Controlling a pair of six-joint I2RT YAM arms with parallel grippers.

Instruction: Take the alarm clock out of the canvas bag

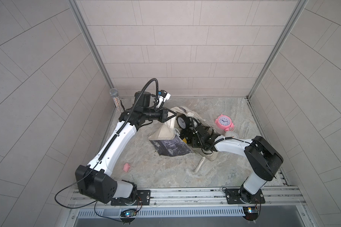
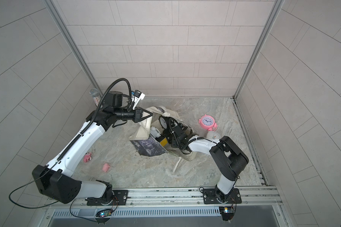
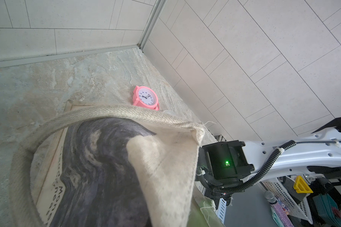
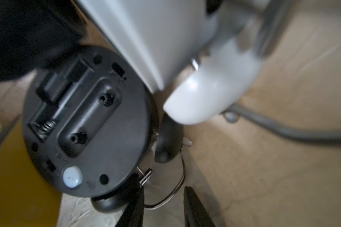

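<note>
The canvas bag (image 1: 171, 148), cream with a dark marbled print, lies gaping mid-table. At its left rim my left gripper (image 1: 173, 114) is shut on the cloth; the raised bag (image 3: 113, 177) fills the lower left wrist view, its fingers hidden. Inside the bag, a black alarm clock (image 1: 181, 121) shows its pale dial from above. My right gripper reaches into the bag, its fingers apart. Up close, the clock's round black back (image 4: 91, 121) is beyond its fingers, and a wire handle (image 4: 174, 194) curves across the gap; contact cannot be told.
A yellow item (image 4: 19, 189) and a blurred white object (image 4: 212, 85) crowd the clock. Right of the bag sit a pink clock (image 1: 224, 121) and a white round one (image 2: 213, 135). A pink item (image 1: 126, 166) lies front left; a jar (image 1: 116, 99) stands back left.
</note>
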